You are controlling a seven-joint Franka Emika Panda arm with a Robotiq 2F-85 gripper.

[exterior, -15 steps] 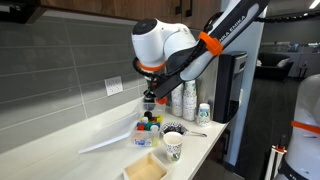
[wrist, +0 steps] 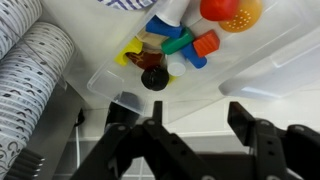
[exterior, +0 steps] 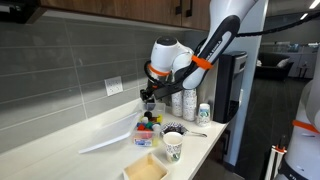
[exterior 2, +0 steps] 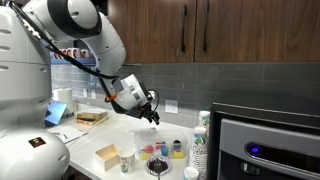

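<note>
A clear plastic bin [wrist: 107, 84] holds several small coloured things: a red ball [wrist: 242, 14], an orange-red block [wrist: 206, 43], a green piece [wrist: 174, 42], a yellow piece [wrist: 132, 47] and a dark round piece [wrist: 154, 78]. In the wrist view my gripper is open, its two black fingers well apart. Only the bin's edge and pale counter show between them. From the second exterior view, the gripper [exterior 2: 152, 118] hangs over the far left side of the bin [exterior 2: 178, 153], above its contents.
Near the bin stand a white mug [exterior: 173, 147], a dark patterned bowl [exterior: 172, 128] and an open tan box [exterior: 146, 167]. Stacked white cups [exterior: 190, 105] rise close to the arm's right. The counter's left part [exterior: 60, 150] is mostly clear.
Over the last second the white wrist housing has shifted right and downward in the first exterior view, and looks smaller there. The bin and the items on the counter stay put.
</note>
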